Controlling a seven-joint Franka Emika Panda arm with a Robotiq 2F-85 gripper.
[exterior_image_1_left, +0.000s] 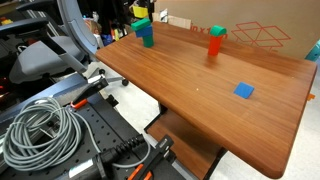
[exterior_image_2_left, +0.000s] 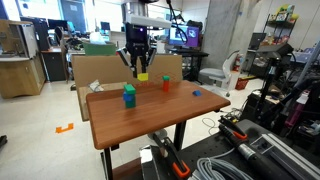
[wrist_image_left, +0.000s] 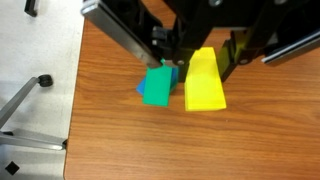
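A yellow block is clasped between the fingers of my gripper, which is shut on it. In exterior view 2 the yellow block hangs in the air, above and slightly right of a stack. That stack has a green block on top, turned a little against the blue block beneath it, with a green piece at the bottom. From the wrist, the green top lies beside the yellow block, to its left. Whether the two touch cannot be told there; exterior view 2 shows them apart.
Farther along the brown table stands a red block with a green block on top. A flat blue block lies alone. Much of the tabletop is bare. The stack stands near a table edge.
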